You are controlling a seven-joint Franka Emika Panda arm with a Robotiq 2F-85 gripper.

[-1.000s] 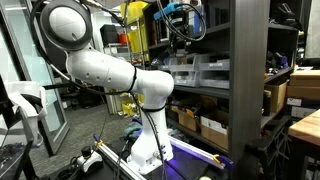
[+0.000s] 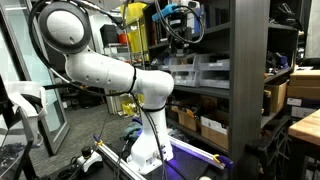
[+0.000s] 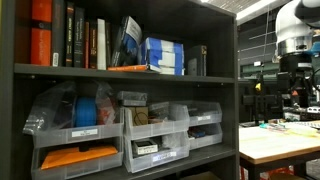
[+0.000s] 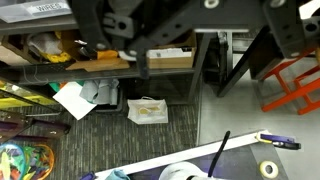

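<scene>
My gripper [image 2: 179,44] hangs high in front of the dark shelf unit, in exterior view 1, and points down. Its blurred dark parts cross the top of the wrist view. It stands open, and nothing held shows. Clear plastic bins [image 2: 213,72] sit on the shelf behind and below it. In exterior view 2, the bins hold packets, an orange folder [image 3: 78,155] and a blue roll [image 3: 85,112]. Several books [image 3: 98,44] and a blue-and-white box [image 3: 163,56] stand on the shelf above.
The dark shelf post [image 2: 246,75] rises right of the gripper in exterior view 1. Lower down lie cardboard boxes [image 2: 214,133]. A wooden table [image 3: 278,145] stands beyond the unit. Far below, the wrist view shows a white-and-brown package [image 4: 148,110].
The upper arm and its cables at the top of exterior view 1 have shifted slightly. The shelf and its contents look the same.
</scene>
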